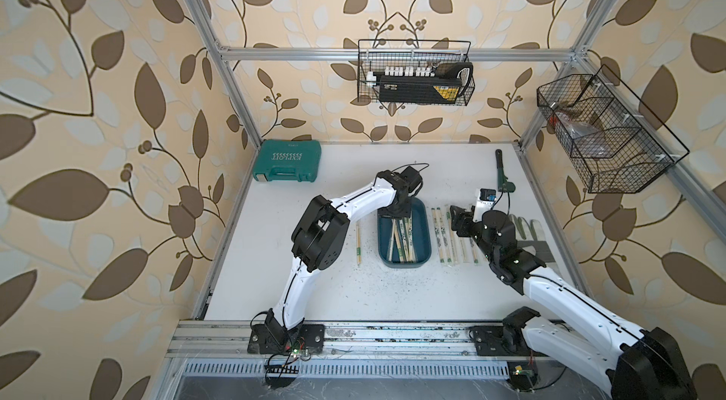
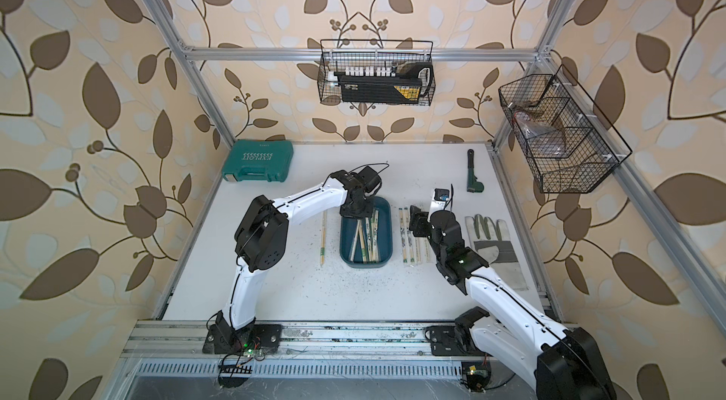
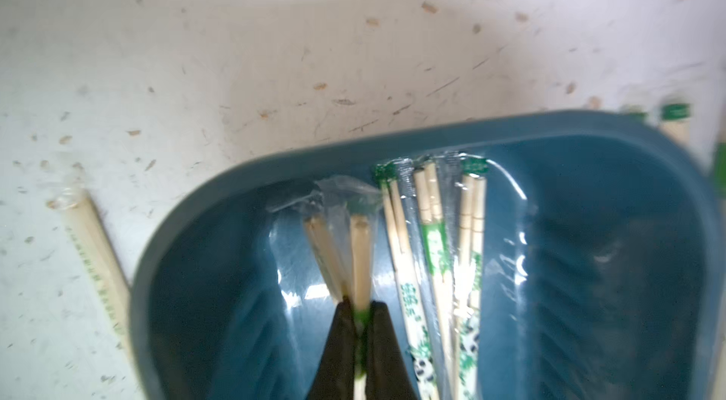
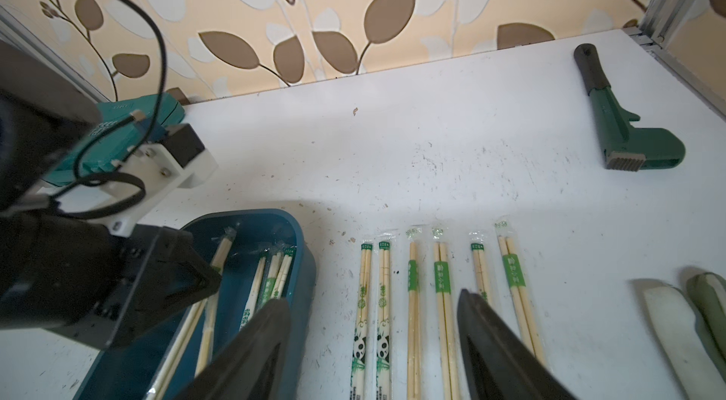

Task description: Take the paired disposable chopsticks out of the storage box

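The blue storage box [image 1: 404,264] holds several wrapped chopstick pairs [image 3: 408,286]. My left gripper is down inside it, shut, its fingers at a wrapped pair [image 3: 360,248] on the box's left side; whether that pair is pinched cannot be told for sure. My right gripper hangs open above the table at the box's right, over a row of several wrapped pairs [image 4: 444,309], nothing seen between its fingers. A single pair [image 3: 90,248] lies on the table left of the box.
A green case [image 1: 287,160] sits at the back left, a green-and-black tool [image 4: 627,135] at the back right, gloves [image 2: 495,248] at the right edge. Wire baskets [image 2: 376,86] hang above. The back and front of the table are largely clear.
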